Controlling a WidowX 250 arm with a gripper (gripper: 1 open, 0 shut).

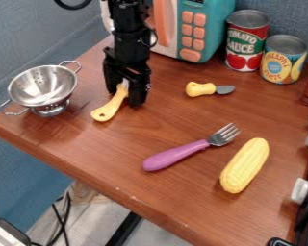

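My black gripper (126, 85) is low over the left-centre of the wooden table, at the handle end of a yellow utensil (107, 109) that lies slanting toward the front left. The dark fingers overlap the upper part of the utensil, and I cannot tell whether they are closed on it.
A steel colander (43, 88) stands at left, a teal toy microwave (192, 29) behind, two cans (246, 43) at back right. A small yellow-handled tool (202, 89), a purple fork (176, 154) and a corn cob (244, 166) lie rightward. The table's front edge is open.
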